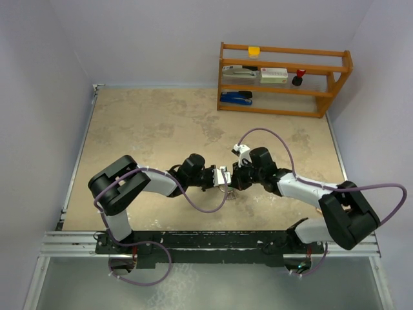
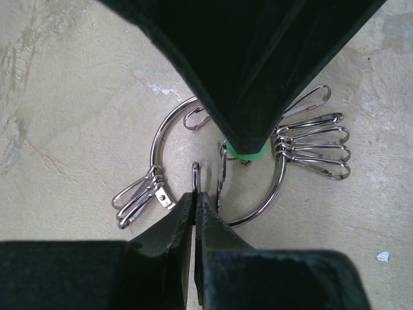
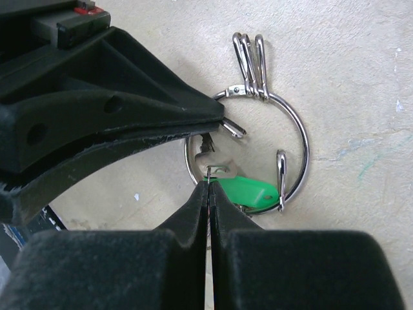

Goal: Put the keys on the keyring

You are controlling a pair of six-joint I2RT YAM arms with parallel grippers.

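Note:
A metal keyring (image 2: 155, 147) with several narrow clips lies on the table. My left gripper is shut on one thin clip (image 3: 233, 128) inside the ring's outline. A key with a green head (image 3: 250, 192) lies across the ring, its toothed blade (image 3: 206, 143) pointing towards the left fingertips. Directly over the key, my right gripper is shut; a thin bit of metal shows at its tips, but whether it is pinched cannot be told. In the left wrist view the right fingertips hide much of the green head.
Clip bunches (image 2: 313, 145) stick out around the ring. Both arms meet closely at the table's middle. A wooden shelf (image 1: 284, 89) with several items stands at the back right. The table (image 1: 155, 123) is bare at the back left.

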